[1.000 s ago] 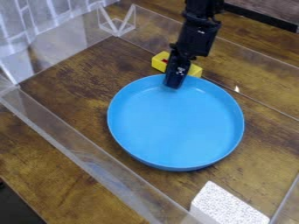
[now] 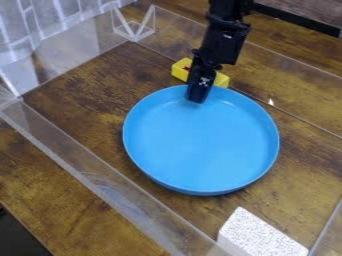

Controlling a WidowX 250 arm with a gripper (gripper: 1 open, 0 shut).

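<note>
My black gripper [image 2: 199,82] hangs at the top middle, its fingers low at the far rim of a large blue plate [image 2: 201,140]. Just behind the plate lies a yellow block [image 2: 219,77], partly hidden by the gripper. I cannot tell whether anything is between the fingers.
A white speckled block [image 2: 261,240] lies at the lower right. Clear walls edge the wooden surface [image 2: 74,90] on the left and right. Bare wood shows left of the plate and to its right.
My gripper has shifted slightly to the left. The plate and the white block look unmoved, but the yellow block has shifted slightly to the left.
</note>
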